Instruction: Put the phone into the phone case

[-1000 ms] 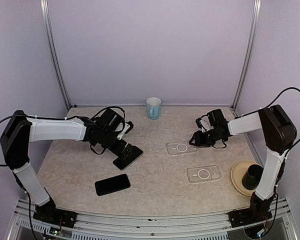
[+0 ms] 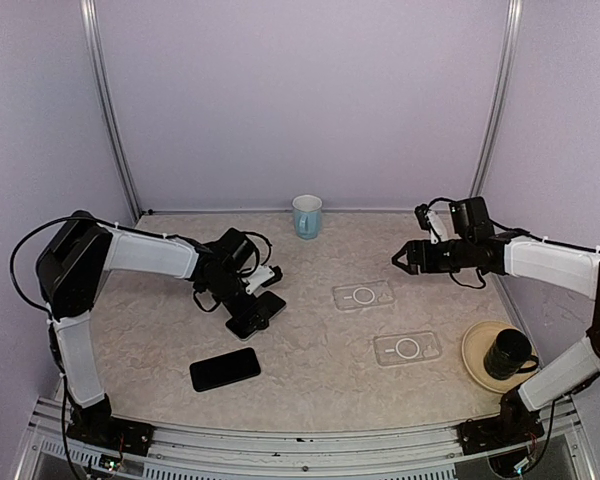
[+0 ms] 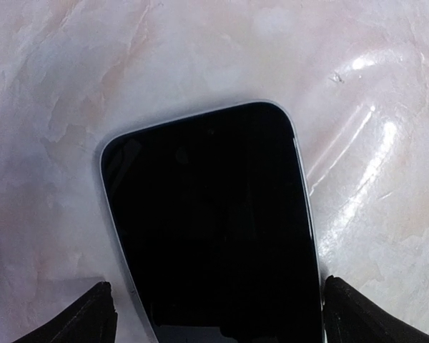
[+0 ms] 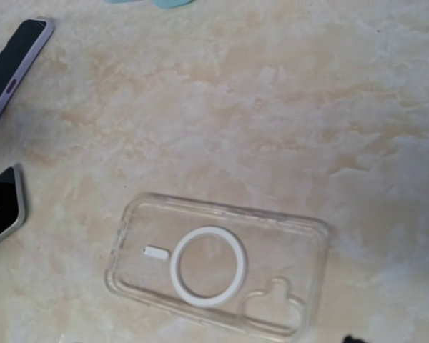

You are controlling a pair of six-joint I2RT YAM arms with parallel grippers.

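Note:
A black phone (image 3: pixel 211 214) lies flat on the table under my left gripper (image 2: pixel 250 310), whose open fingers stand either side of its near end in the left wrist view. A second dark phone (image 2: pixel 225 369) lies nearer the front left. Two clear cases with white rings lie on the right: one farther back (image 2: pixel 362 295), one nearer the front (image 2: pixel 407 348). The right wrist view shows a clear case (image 4: pixel 214 264) empty. My right gripper (image 2: pixel 414 258) hangs open above the table, right of and behind the farther case.
A light blue mug (image 2: pixel 307 216) stands at the back middle. A wooden plate (image 2: pixel 476 362) with a dark mug (image 2: pixel 506 356) sits at the front right. The middle of the table is clear.
My left gripper has come down and forward onto the phone. My right gripper has risen and pulled back to the right, away from the farther case.

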